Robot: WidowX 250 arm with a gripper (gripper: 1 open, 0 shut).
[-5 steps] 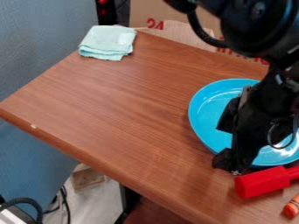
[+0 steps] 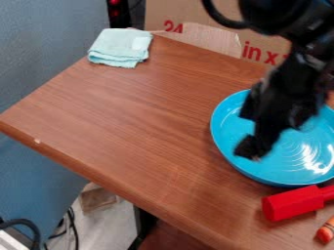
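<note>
My black gripper (image 2: 268, 132) reaches in from the upper right and hangs over a light blue plate (image 2: 274, 166) on the right of the wooden table. It is blurred, so I cannot tell whether it is open or shut or whether anything is between its fingers. Part of the plate is hidden behind it. A red object (image 2: 296, 203) lies just in front of the plate at the right edge, and a small orange object (image 2: 325, 232) sits below it.
A folded pale cloth (image 2: 120, 47) lies at the table's back left. The middle and left of the table (image 2: 117, 127) are bare. Cardboard (image 2: 196, 18) stands along the back. The table's left edge drops to the floor.
My gripper has moved up and back from the plate's front edge to over the plate. The plate, red object and cloth look unmoved.
</note>
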